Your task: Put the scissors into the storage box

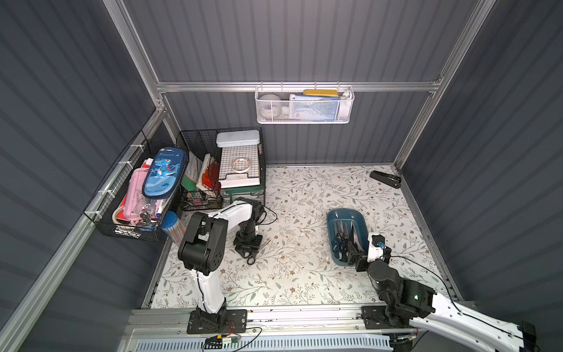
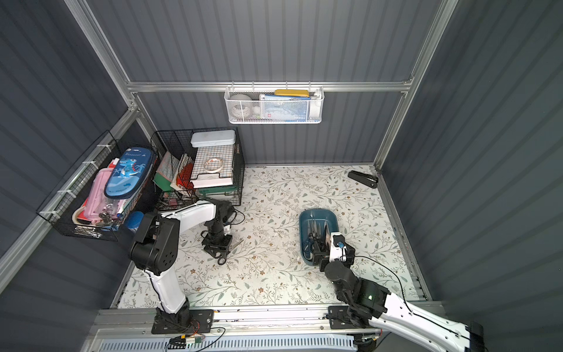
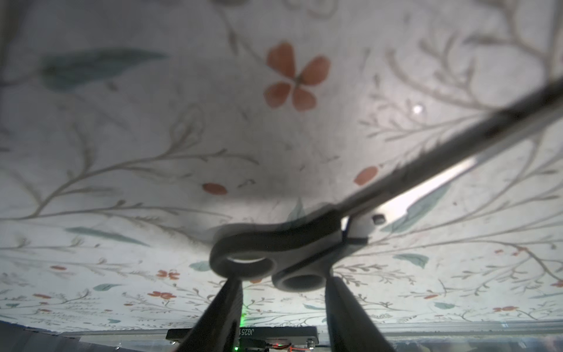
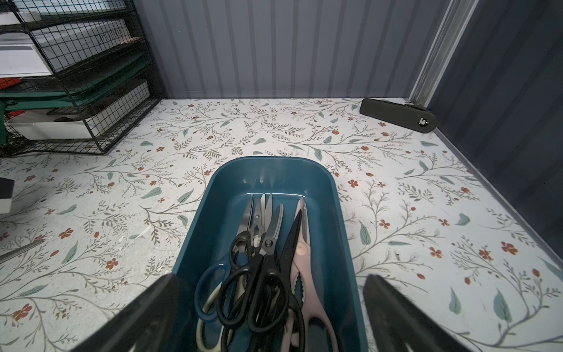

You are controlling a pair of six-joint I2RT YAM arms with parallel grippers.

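Black-handled scissors (image 3: 305, 234) lie on the floral surface at left, blades pointing up-right in the left wrist view. My left gripper is open just above their handles, one finger at either side of the rings' lower part; the top views show it (image 1: 248, 246) over them, partly covering them. A teal storage box (image 4: 264, 170) holding several scissors stands at right. My right gripper is open over the near end of that box, its fingers blurred at both sides of the view.
Black wire baskets (image 1: 193, 140) with stationery fill the back left, with a blue-lidded container (image 1: 173, 226) below. A black stapler (image 1: 384, 178) lies at the back right. A white mesh basket (image 1: 303, 117) hangs on the back wall. The middle of the surface is clear.
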